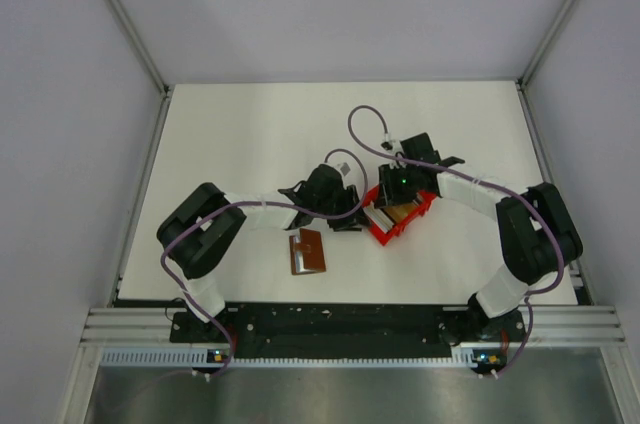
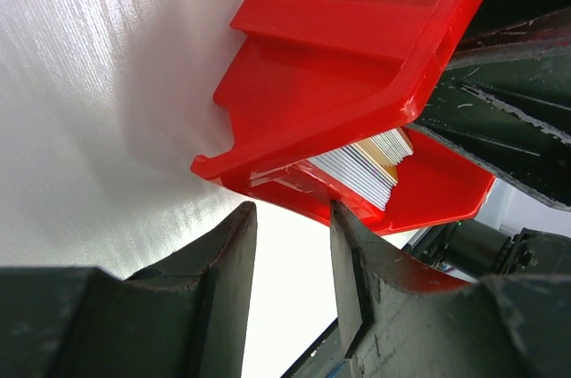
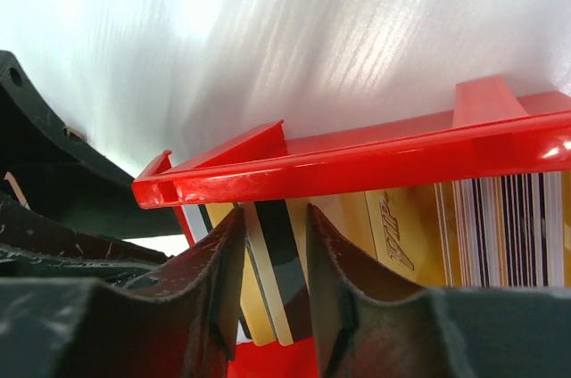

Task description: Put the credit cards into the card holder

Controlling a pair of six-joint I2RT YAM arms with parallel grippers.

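The red card box [image 1: 390, 229] sits tilted at the centre right with stacks of cards [image 3: 384, 226] inside. My left gripper is at the box's left end, its fingers part open beside the red wall, with no card visible between them. My right gripper is over the box, fingertips on the dark-and-cream card edges [image 3: 281, 271] under the red rim; whether it grips any is unclear. A brown card holder [image 1: 312, 252] lies flat below the left arm in the top view.
Both arms crowd around the box at the table's centre. The white table [image 1: 220, 114] is clear at the back and left.
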